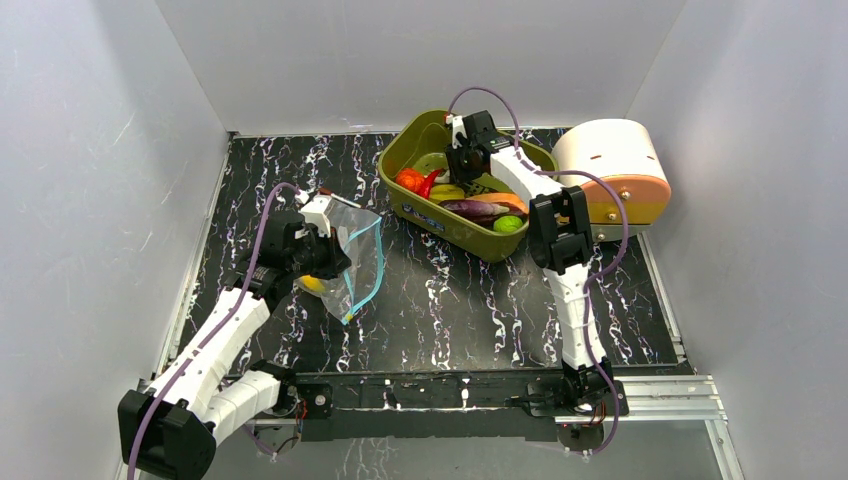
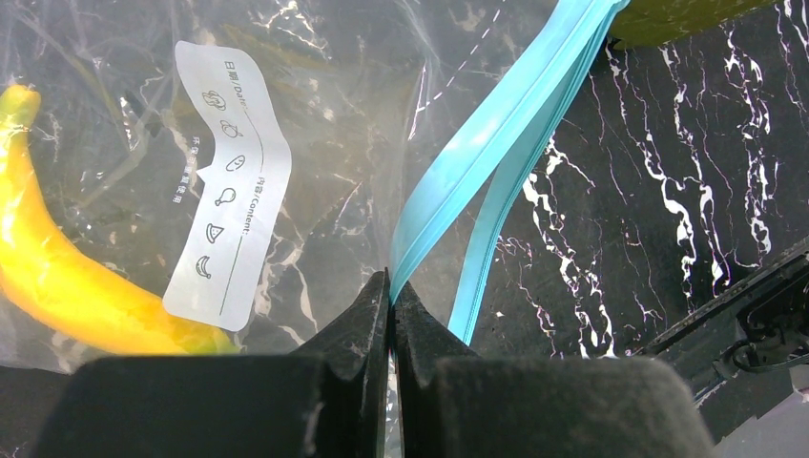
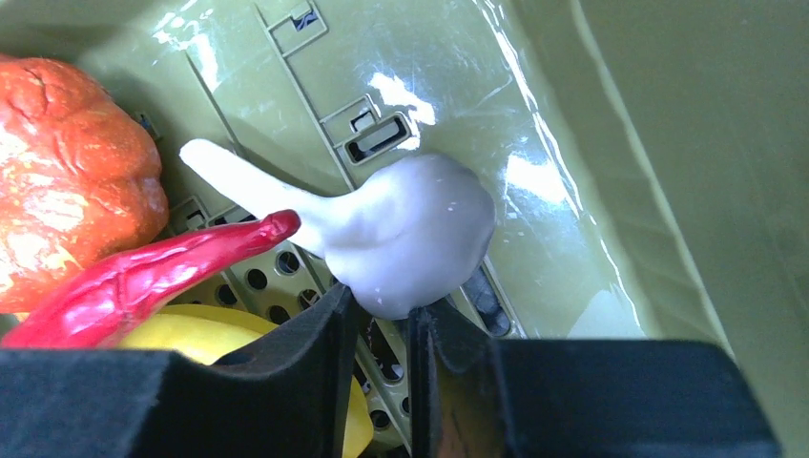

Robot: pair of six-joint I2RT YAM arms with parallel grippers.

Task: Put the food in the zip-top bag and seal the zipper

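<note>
The clear zip top bag (image 2: 334, 124) with its blue zipper strip (image 2: 477, 162) lies at left on the table, its mouth parted. Inside it is a yellow banana (image 2: 67, 277). My left gripper is shut on the bag's thin film just by the zipper. In the green bin (image 1: 470, 238), my right gripper reaches down to a white garlic bulb (image 3: 415, 229). Its fingers (image 3: 329, 353) stand a narrow gap apart, with the bulb's lower edge between their tips; whether they hold it cannot be made out.
Also in the bin are an orange pumpkin (image 3: 72, 181), a red chili (image 3: 143, 281), a purple eggplant (image 1: 474, 208), a carrot (image 1: 497, 200) and a green round vegetable (image 1: 508, 224). A white-and-orange box (image 1: 610, 170) stands right of the bin. The front middle of the table is clear.
</note>
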